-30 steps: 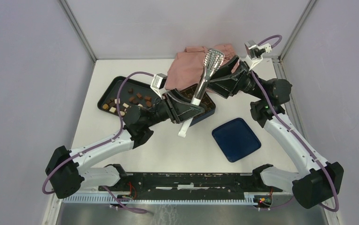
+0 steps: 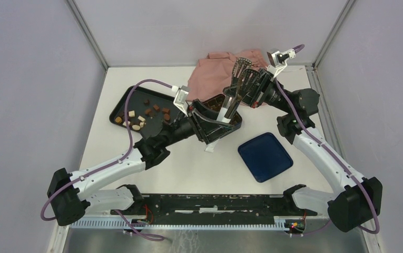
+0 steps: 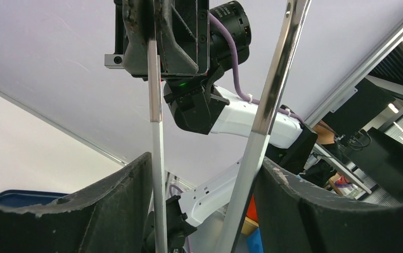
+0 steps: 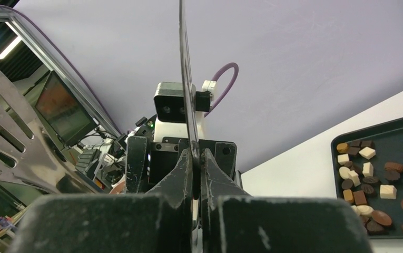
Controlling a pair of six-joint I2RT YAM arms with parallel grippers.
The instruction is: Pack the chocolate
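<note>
Metal tongs with white handles stand between my grippers, their two slotted heads spread apart. In the left wrist view, the two tong arms rise in a V. My left gripper is part open around the handles, one beside each finger. My right gripper is shut on one tong arm, seen edge-on, while the other slotted head is off to the left. Chocolates of several shapes lie in a black tray. A box with brown compartments sits beneath the tongs, partly covered by them.
An empty dark blue tray lies at the right of the table. A pink cloth is spread at the back behind the box. The white table is bare at the front left and centre.
The tongs have gone from closed to spread. My right gripper has moved left onto a tong arm and shut on it. The left gripper has opened wider around the handles.
</note>
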